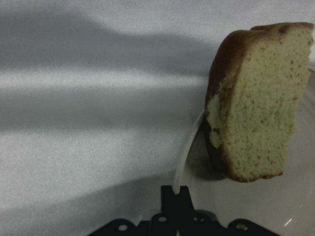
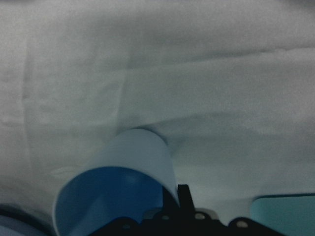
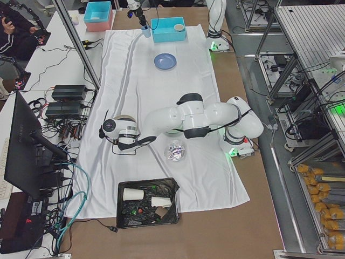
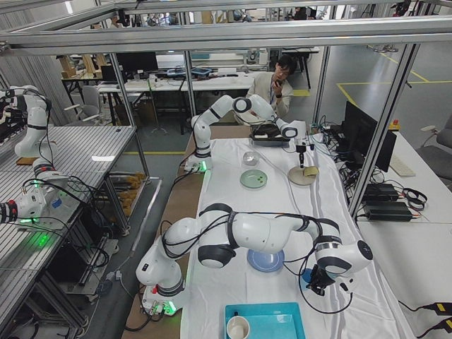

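Observation:
A bread slice (image 1: 256, 108) with pale green crumb and brown crust lies over the rim of a plate (image 1: 290, 191); in the camera right view this is the beige plate (image 4: 295, 180). My left gripper is just beside the bread at the plate's edge, its fingers close together, the bread not between them. In the right wrist view a blue cup (image 2: 133, 147) has its wall at my right gripper, which appears shut on that wall, one finger inside the cup.
A blue plate (image 3: 165, 61), a green plate (image 4: 253, 179), a clear bowl (image 3: 175, 150) and a turquoise bin (image 4: 282, 311) holding a white cup stand on the white cloth. A black tray (image 3: 147, 216) sits at the near end.

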